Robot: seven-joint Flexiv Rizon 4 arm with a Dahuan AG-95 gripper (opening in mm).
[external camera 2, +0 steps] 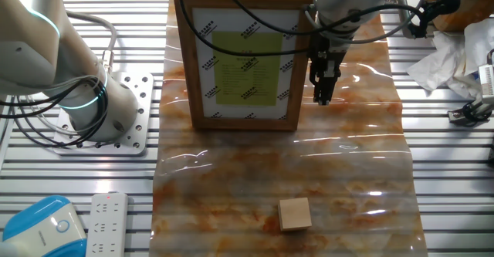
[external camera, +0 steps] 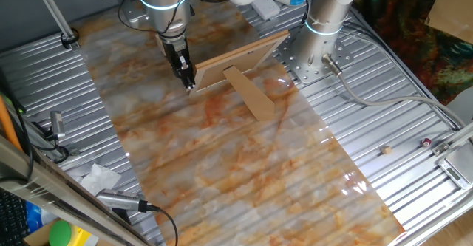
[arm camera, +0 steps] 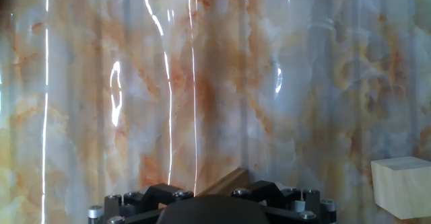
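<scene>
A wooden picture frame point(external camera 2: 197, 95) stands on the marbled sheet, holding a patterned white panel with a yellow-green paper point(external camera 2: 247, 68). From behind, in exterior view 1, its back point(external camera: 214, 70) and prop leg point(external camera: 251, 97) show. My gripper point(external camera 2: 322, 95) points down close beside one side edge of the frame; exterior view 1 has the gripper point(external camera: 185, 82) at that same end. At the bottom of the wrist view, a strip of brown wood point(arm camera: 225, 181) shows between the dark fingers. Their tips are partly hidden, so whether they grip the edge is unclear.
A pale wooden block point(external camera 2: 294, 214) lies on the sheet in front of the frame, also seen as a block point(arm camera: 404, 187) at the wrist view's right. A power strip point(external camera 2: 106, 224) and my own arm's base point(external camera 2: 127, 114) stand beside the sheet. Behind the frame, the marbled sheet point(external camera: 244, 176) is clear.
</scene>
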